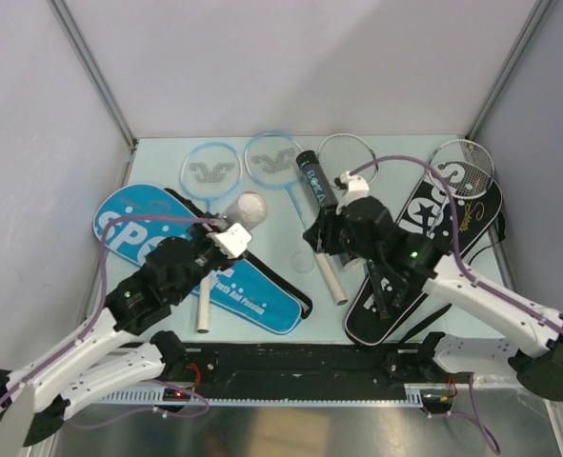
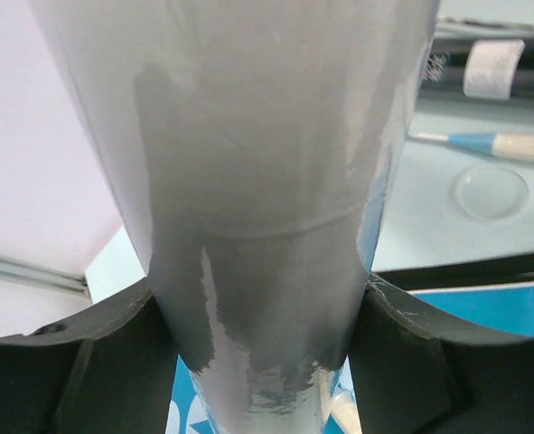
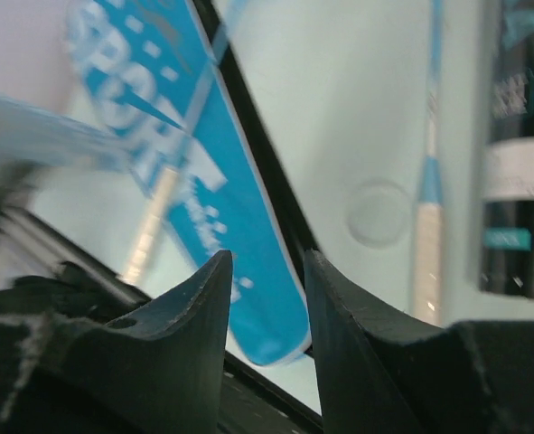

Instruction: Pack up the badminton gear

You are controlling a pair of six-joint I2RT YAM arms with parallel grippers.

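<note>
My left gripper (image 1: 226,228) is shut on a clear cylindrical container (image 2: 257,172), which tops out pale in the top view (image 1: 248,209). My right gripper hangs part open over the middle, nothing between its fingertips. Below lie a blue racket bag (image 1: 252,305), a black racket bag (image 1: 376,309), a black shuttlecock tube (image 1: 315,186), blue rackets (image 1: 211,169) (image 1: 273,157) and white rackets (image 1: 343,157) (image 1: 459,169).
A bare patch of table (image 1: 291,248) with a clear round disc (image 3: 378,212) lies between the blue bag and the black tube. The back wall and side walls bound the table.
</note>
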